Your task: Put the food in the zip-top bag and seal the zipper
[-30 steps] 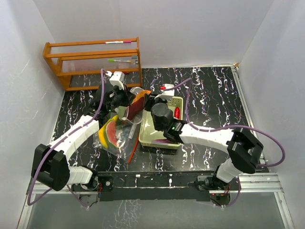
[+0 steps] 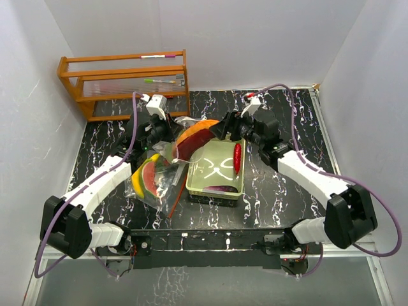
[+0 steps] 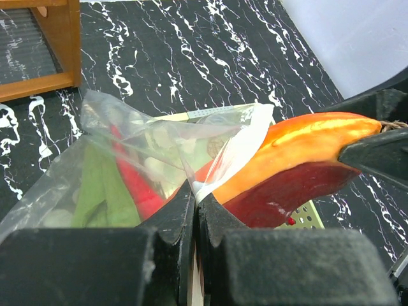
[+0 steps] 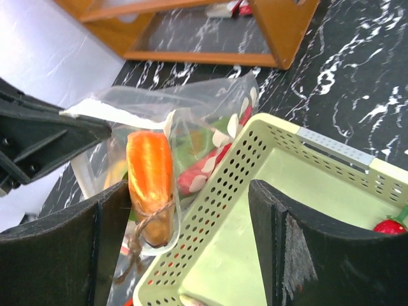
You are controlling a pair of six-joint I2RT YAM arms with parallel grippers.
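My left gripper point(image 2: 167, 131) is shut on the rim of the clear zip bag point(image 3: 127, 166), whose white edge rises from between its fingers. An orange toy food with a dark red side point(image 3: 319, 140), like a sweet potato, lies partly inside the bag's mouth. My right gripper point(image 2: 226, 127) stands at its outer end, fingers open around it; in the right wrist view the orange end point(image 4: 150, 166) sits beside one finger. Red and green items show through the bag.
The green basket point(image 2: 213, 185) holds a red pepper point(image 2: 237, 157) and a purple item point(image 2: 222, 189). Another bag with watermelon and yellow food point(image 2: 148, 175) lies front left. A wooden rack point(image 2: 127, 54) stands behind.
My right gripper and arm have moved right and swung round, and more of the orange food shows to the right of the bag. The left gripper has stayed put.
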